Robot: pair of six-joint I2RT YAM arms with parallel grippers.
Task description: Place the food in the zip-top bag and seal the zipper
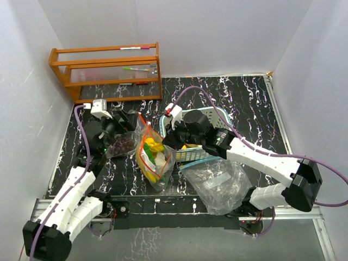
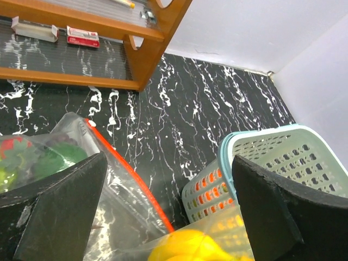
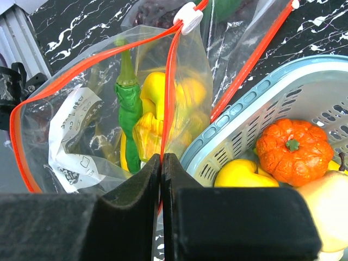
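An open zip bag (image 1: 155,163) with red zipper and a white label holds yellow peppers (image 3: 154,95) and a green pepper (image 3: 129,119). My right gripper is shut on the bag's rim at its right side. My left gripper hangs open above the bags, with nothing visibly held. A second red-zippered bag (image 1: 120,145) with dark and green food lies left of the first. Another clear bag (image 1: 216,187) lies flat at front right.
A pale basket (image 3: 215,133) holds an orange pumpkin (image 3: 293,152), yellow food and other produce. A wooden rack (image 1: 106,76) stands at back left. Marble counter shows free at back right.
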